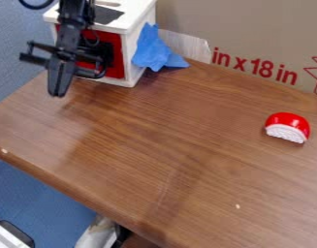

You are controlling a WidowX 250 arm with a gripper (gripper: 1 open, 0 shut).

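The black gripper (60, 76) hangs at the upper left, in front of a white box (131, 19) with a red front (111, 52) and a dark panel on top. It is low over the left part of the wooden table (154, 155); whether its fingers hold anything cannot be told. A red and white object (286, 127) lies at the right of the table.
A blue crumpled cloth (158, 53) rests against the box's right side. A cardboard wall (245, 29) stands behind the table. The middle and front of the table are clear. The table's left edge borders a blue floor.
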